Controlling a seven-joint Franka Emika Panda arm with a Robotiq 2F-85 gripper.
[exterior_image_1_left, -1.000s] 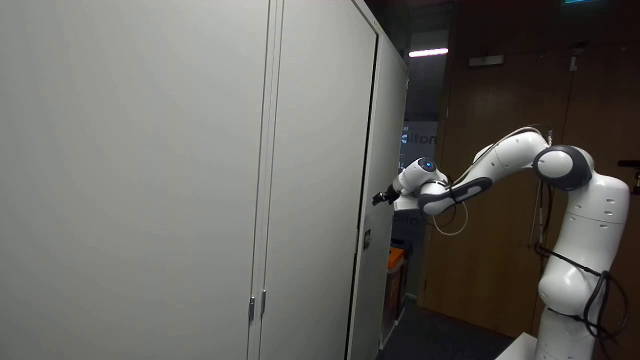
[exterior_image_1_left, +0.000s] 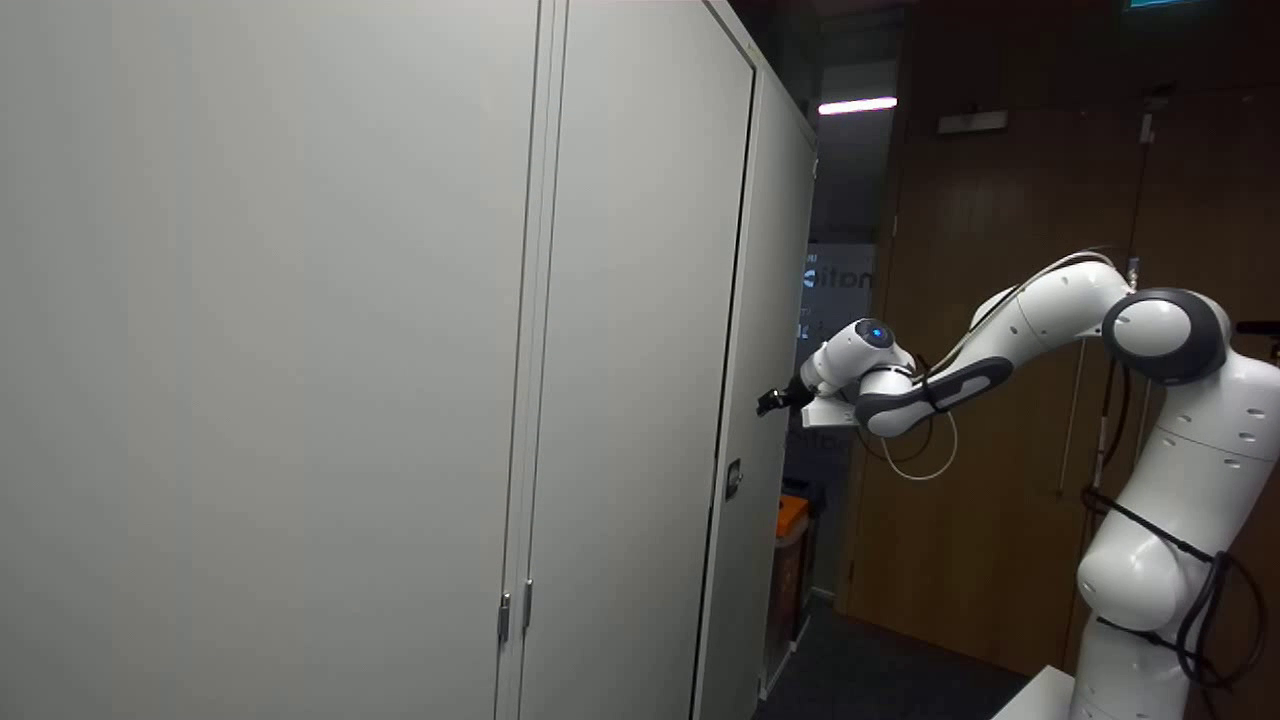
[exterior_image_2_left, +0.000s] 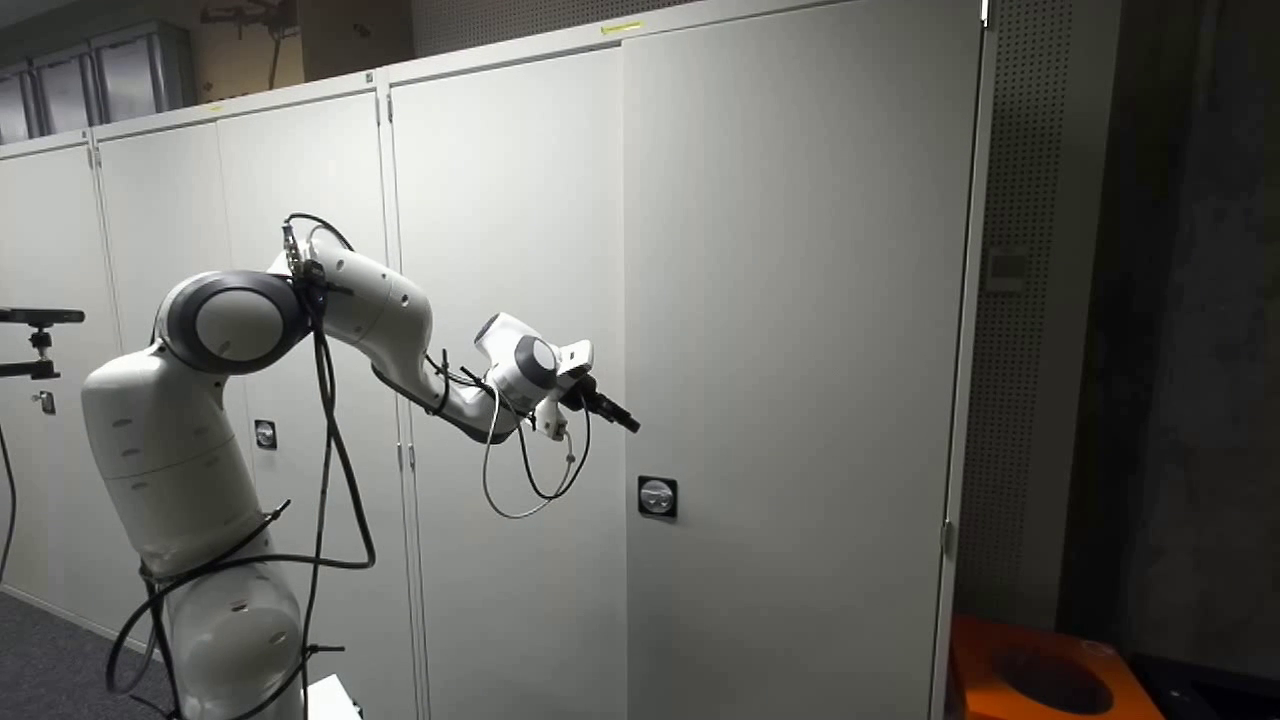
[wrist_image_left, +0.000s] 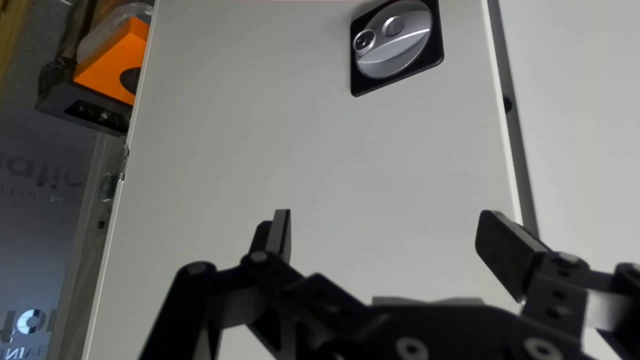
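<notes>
My gripper is open in the wrist view, its two black fingers (wrist_image_left: 279, 237) wide apart and nothing between them. Facing it is a light grey cabinet door (wrist_image_left: 288, 150). A round silver handle on a black plate (wrist_image_left: 396, 42) sits near that door's edge, at the top of this view. In exterior view 2 the gripper (exterior_image_2_left: 635, 426) hangs above and slightly left of the handle (exterior_image_2_left: 657, 496), not touching it. Exterior view 1 also has the gripper (exterior_image_1_left: 765, 404) higher than the handle (exterior_image_1_left: 734, 479). A narrow dark line runs along the door's edge.
The neighbouring cabinet door (exterior_image_2_left: 516, 240) lies left of the handled one in exterior view 2. An orange-topped bin (exterior_image_2_left: 1080, 666) stands past the cabinet's right end. Cables (exterior_image_2_left: 528, 510) loop below the wrist. Open floor (exterior_image_1_left: 912, 654) shows beside the arm base.
In exterior view 1 the arm has shifted to the right, drawing the gripper back a little from the cabinet and slightly down. The cabinet doors look unmoved.
</notes>
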